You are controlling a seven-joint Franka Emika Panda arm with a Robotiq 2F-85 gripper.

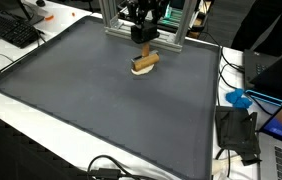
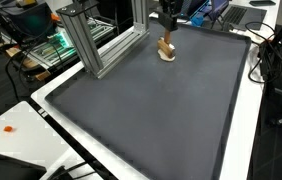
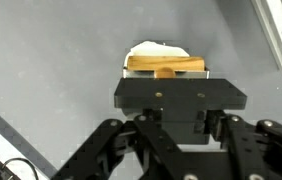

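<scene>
A wooden mallet hangs head down from my gripper [image 1: 145, 40], which is shut on its orange-brown handle [image 1: 146, 49]. In exterior view 1 the mallet's cylindrical head [image 1: 145, 62] is over a whitish round piece [image 1: 141, 71] on the grey mat; whether the two touch cannot be told. Exterior view 2 has the mallet head [image 2: 165, 47] above the same round piece [image 2: 168, 58]. In the wrist view, the mallet head [image 3: 166, 63] lies crosswise beyond the gripper, with the whitish piece [image 3: 159, 47] partly hidden behind it. The gripper's dark body covers the fingertips there.
The grey mat [image 1: 111, 100] is broad and clear in front. A silver-grey metal frame [image 1: 181, 25] stands close behind the gripper. On the right lie a blue object [image 1: 238, 98], cables and a black pouch [image 1: 236, 130].
</scene>
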